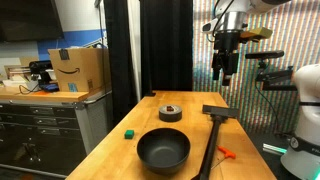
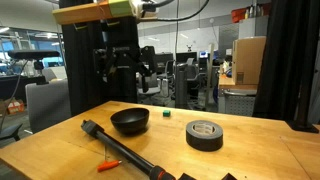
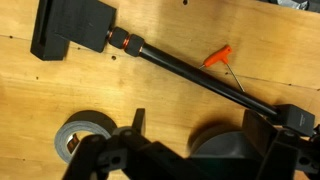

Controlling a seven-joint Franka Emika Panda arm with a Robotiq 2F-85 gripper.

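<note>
My gripper hangs open above the table, its two fingers wide apart with nothing between them in the wrist view. A long black pole tool (image 3: 205,79) with a flat wide head (image 3: 83,20) lies across the table below. Beside the pole is a hex key with an orange-red handle (image 3: 217,56). A black bowl (image 1: 163,150) stands upright and looks empty; in the wrist view the gripper partly covers it. The grey tape roll (image 2: 204,136) lies flat. A small green block (image 1: 129,134) sits near the bowl.
Behind the wooden table (image 1: 110,160) stand a grey drawer cabinet (image 1: 45,125) and a cardboard box (image 1: 78,69). Black curtains (image 2: 290,65) hang at the back. Bare tabletop lies between the tape roll and the pole.
</note>
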